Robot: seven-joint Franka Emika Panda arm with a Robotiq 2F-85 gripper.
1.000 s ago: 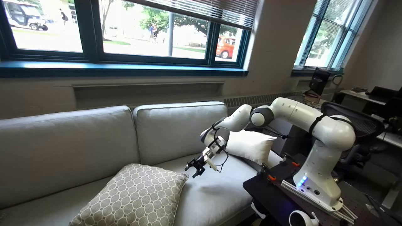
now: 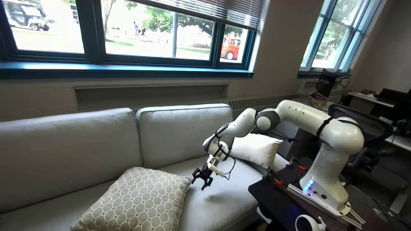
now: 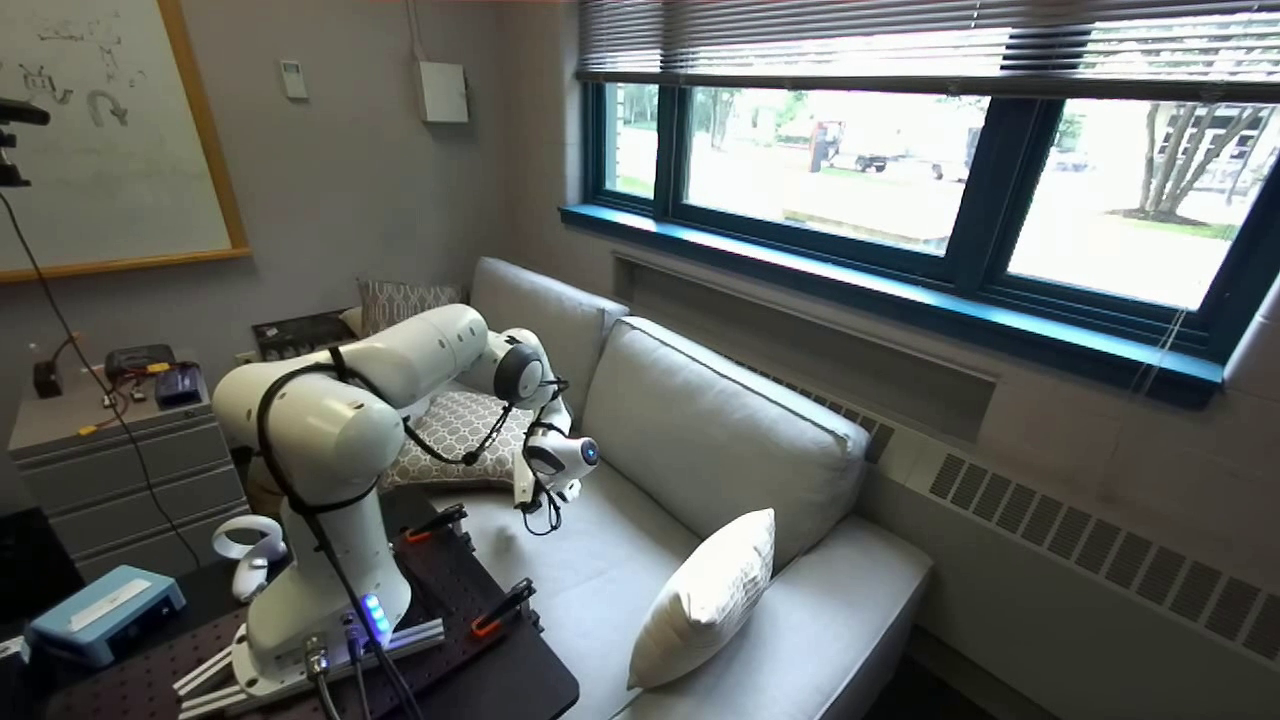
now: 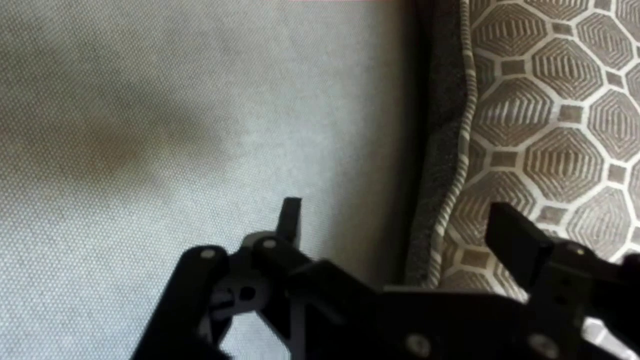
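Observation:
A patterned pillow [image 2: 140,200], beige with a white honeycomb print, lies on the couch seat [image 2: 225,200]. At its right-hand corner, over the seat, my gripper [image 2: 198,184] points downward with its fingers open. In the wrist view the pillow's piped edge [image 4: 463,150] runs between the spread fingers of the gripper. One finger [image 4: 291,219] is over the bare grey fabric, the other [image 4: 510,240] over the patterned face. Whether either touches the pillow I cannot tell. Exterior view 2 shows the pillow [image 3: 462,434] partly behind the arm, with the fingers hidden.
A white pillow [image 3: 708,600] leans at the couch's armrest end. Back cushions [image 2: 185,132] rise behind the seat. The arm's black table [image 2: 269,196], with orange-tipped clamps, borders the couch. Bare seat lies between the patterned pillow and the table.
My gripper has tilted to point more steeply downward and sunk slightly, its fingers now lower beside the pillow's corner. The pillow's corner looks slightly shifted or covered; otherwise it lies as before.

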